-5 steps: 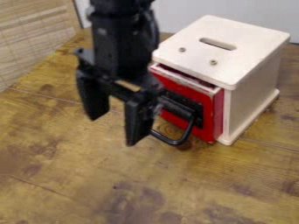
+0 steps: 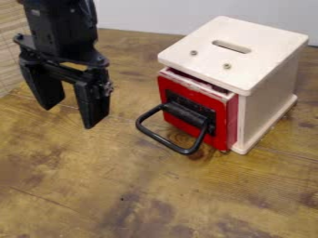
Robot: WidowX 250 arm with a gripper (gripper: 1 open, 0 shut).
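My black gripper is at the upper left, above the wooden table, its two fingers apart with nothing between them. To its right stands a cream wooden box with a slot in the top. Its red front door carries a black handle, a loop sticking out toward the left. The door sits nearly closed, with a narrow gap at its top edge.
The wooden tabletop is bare in front and to the left of the box. A woven mat shows at the far left, and a pale wall runs behind the box.
My gripper has moved left, away from the box's handle, which is now fully visible. The box and its door look the same.
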